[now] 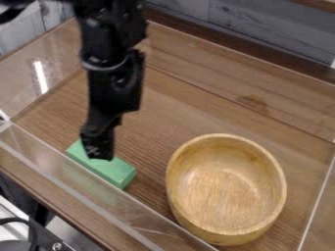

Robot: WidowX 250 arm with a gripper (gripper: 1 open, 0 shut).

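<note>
My black gripper (101, 132) reaches down from the top left, open, its fingers above and just behind a green rectangular block (112, 171). The block lies on the wooden floor of the bin at the lower left, partly hidden behind the gripper.
A round wooden bowl (225, 186) stands at the lower right, a short way right of the block. Clear plastic walls line the front and sides of the workspace. The wooden floor (222, 93) at the back and right is otherwise bare.
</note>
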